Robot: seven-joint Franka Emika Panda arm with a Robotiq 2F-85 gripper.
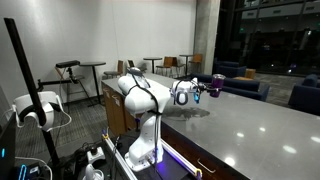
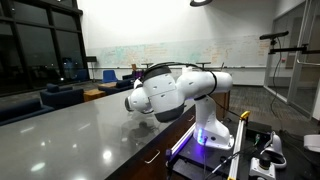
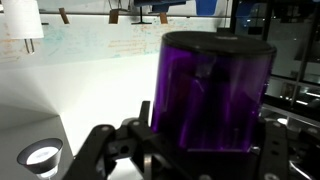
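A shiny purple cup (image 3: 208,98) with a dark end fills the middle of the wrist view. My gripper is open, its dark fingers spread on either side of the cup's lower part in that view. Whether the pads touch it I cannot tell. In exterior view 1 the purple cup (image 1: 217,83) appears at the end of my arm, above the far part of the table. Exterior view 2 shows the arm from the other side, with the fingers too small to make out.
The glossy grey table (image 1: 230,130) is broadly clear in front. Dark sofas (image 1: 250,88) stand beyond it. A whiteboard (image 2: 180,55) spans the far wall in exterior view 2. The wrist view appears turned upside down.
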